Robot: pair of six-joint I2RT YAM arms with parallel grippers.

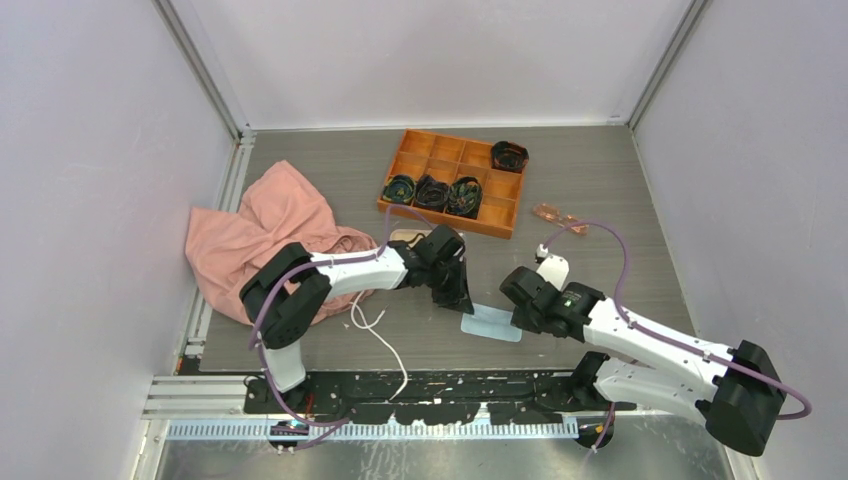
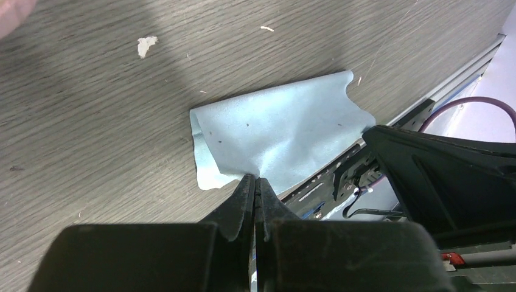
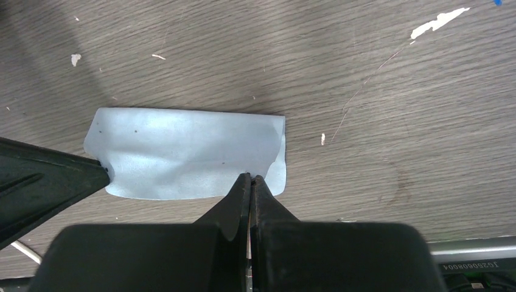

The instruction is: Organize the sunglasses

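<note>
A light blue cloth [image 1: 491, 323], folded over on itself, lies near the table's front edge. My left gripper is shut at its near-left part, with the upper layer drawn to the fingertips. At the right end my right gripper is shut on the cloth's upper layer. Little fabric shows between either pair of tips. Brown-tinted sunglasses [image 1: 560, 218] rest on the table, right of the wooden box [image 1: 497, 213]. That box is divided into compartments; several dark coiled items [image 1: 432, 193] fill most of its front row and another sits in the back right corner.
A pink cloth [image 1: 283, 222] is heaped at the left, partly behind the left arm. A white cord [image 1: 384, 340] runs to the front edge. Beside the box's front left corner, a beige object [image 1: 406, 237] is partly hidden. Bare table lies at the right.
</note>
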